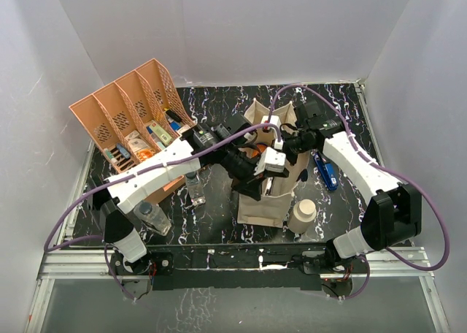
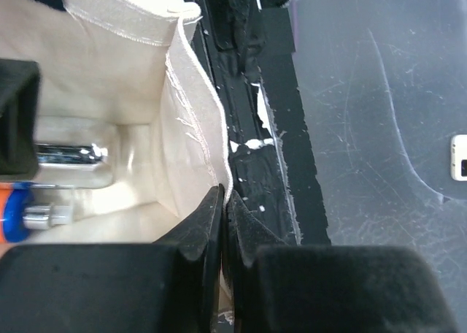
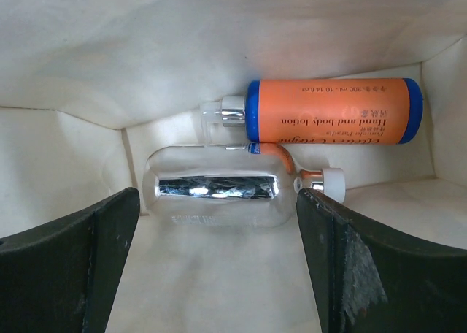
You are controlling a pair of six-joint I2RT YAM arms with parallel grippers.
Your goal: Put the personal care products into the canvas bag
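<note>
The canvas bag [image 1: 263, 210] stands right of centre. Inside lie an orange-and-blue lotion bottle [image 3: 332, 110] and a clear bottle [image 3: 219, 190] with a silver strip, side by side. My left gripper is shut at the bag's front rim, with the canvas edge running into the seam between its fingers; how much is held is unclear. My right gripper hangs open over the bag's interior, nothing between its fingers.
An orange divided rack [image 1: 117, 114] with assorted products is at left. Clear bottles [image 1: 152, 216] stand near it, a cream jar [image 1: 302, 216] front right of the bag, and a blue item [image 1: 326, 172] right of it.
</note>
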